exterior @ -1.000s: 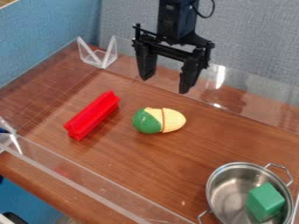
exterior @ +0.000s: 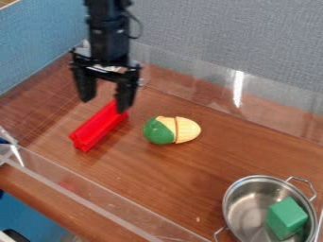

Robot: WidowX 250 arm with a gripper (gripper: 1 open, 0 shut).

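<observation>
My black gripper [exterior: 106, 89] is at the upper left, open, its two fingers pointing down just above the far end of a red bar [exterior: 94, 130] lying on the wooden table. Nothing shows held between the fingers. A toy with a green end and a pale yellow body [exterior: 177, 130] lies to the right of the bar. A metal pot [exterior: 244, 208] with side handles stands at the lower right, holding a green block [exterior: 286, 218].
The wooden table [exterior: 158, 184] is clear at the front middle and at the back right. Clear low walls edge it at front and back, with blue and grey walls beyond.
My gripper has moved left and lower, from above the right back of the table to over the red bar. The objects on the table have not visibly moved.
</observation>
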